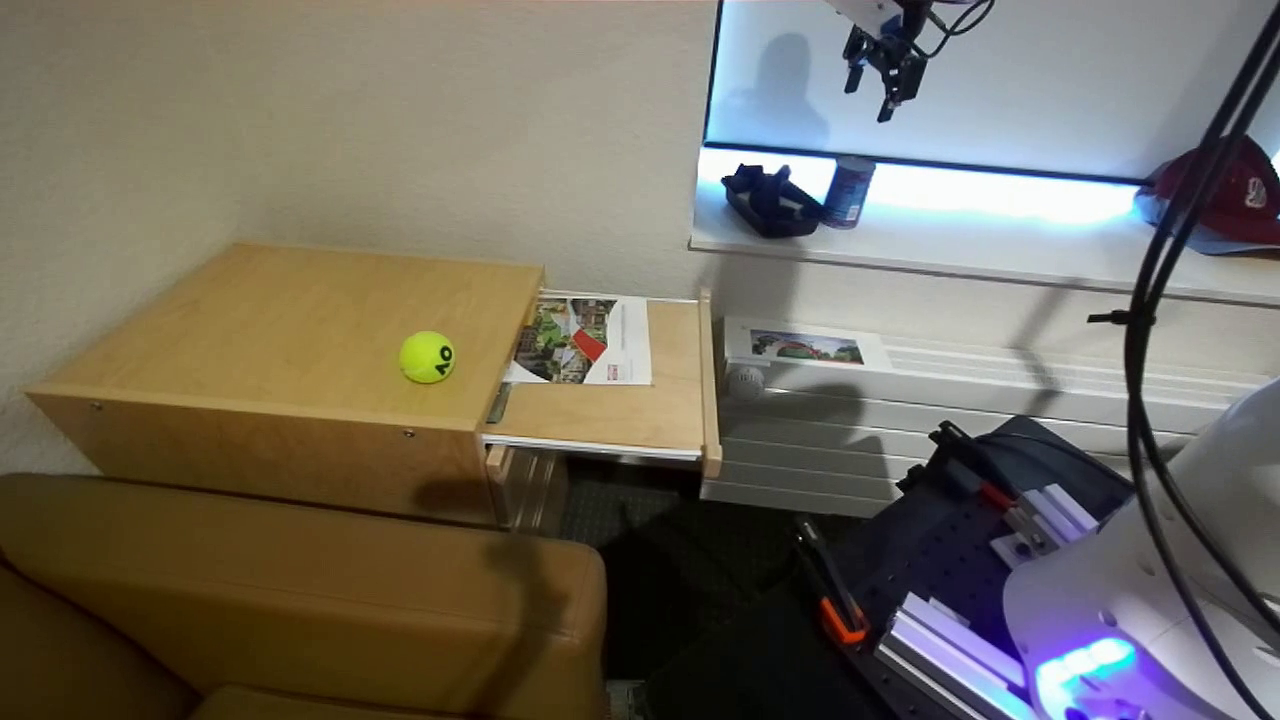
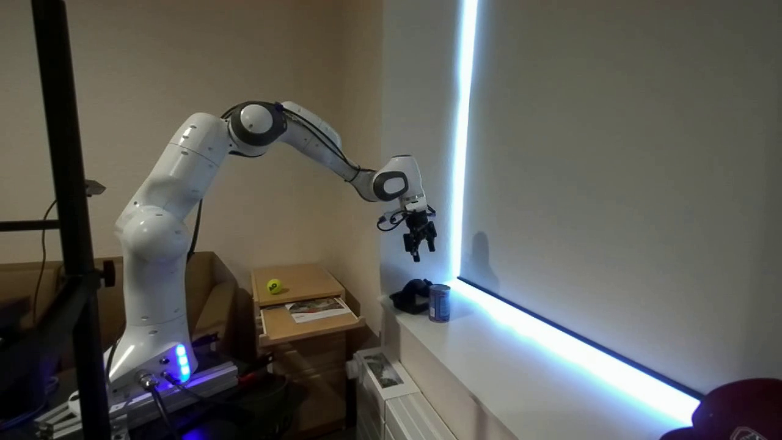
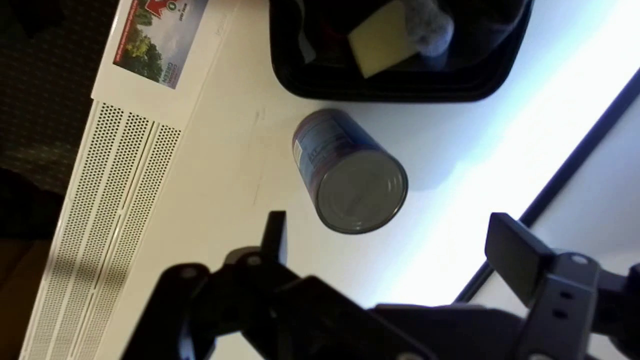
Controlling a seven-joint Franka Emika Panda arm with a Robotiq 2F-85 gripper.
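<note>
My gripper is open and empty, hanging above the white windowsill. In the wrist view its two fingers stand wide apart, and a metal can with a blue and red label shows beyond them on the sill. The can stands well below the fingertips, untouched. Right beside it is a black tray holding a pale yellow piece and other items that are too dark to make out. From the first exterior view, the gripper appears high over the can.
A yellow-green ball rests on the wooden cabinet. The cabinet's drawer stands pulled out, with a brochure inside. A radiator runs under the sill. A red cap lies at the sill's far end; the stretch between is clear.
</note>
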